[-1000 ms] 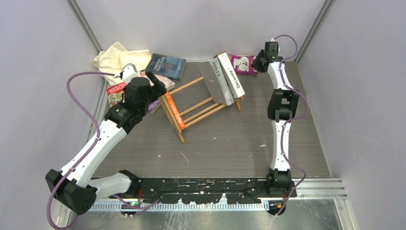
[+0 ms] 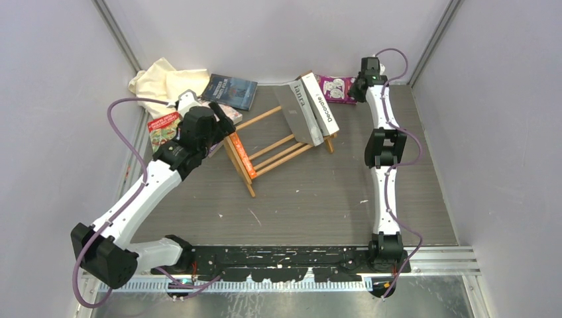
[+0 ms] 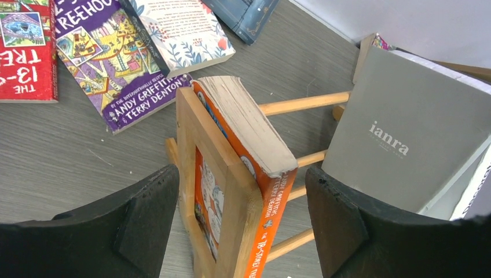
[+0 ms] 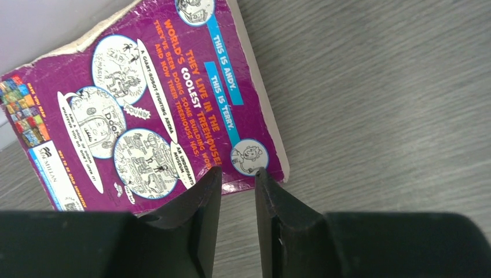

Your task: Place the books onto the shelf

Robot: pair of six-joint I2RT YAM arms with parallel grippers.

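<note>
A wooden rack (image 2: 266, 161) stands mid-table. At its left end is an orange book (image 3: 246, 124), upright against the wooden frame; at its right end lean a grey file (image 3: 399, 133) and a white Decorole file (image 2: 320, 106). My left gripper is open above the orange book, its fingers apart on either side and nothing held. By the back wall lies a purple book (image 4: 168, 110), flat. At its near corner in the right wrist view, my right gripper is part open with a narrow gap; no book shows gripped between its fingertips.
Back left are a red book (image 3: 26, 52), another purple book (image 3: 110, 63), a floral book (image 3: 182, 29), a dark blue book (image 2: 229, 91) and a cream cloth (image 2: 169, 81). The table's front and right are mostly clear.
My left arm has moved slightly forward and right, over the rack's left end. The right gripper has shifted slightly left, to the purple book's edge. Books and files look unmoved.
</note>
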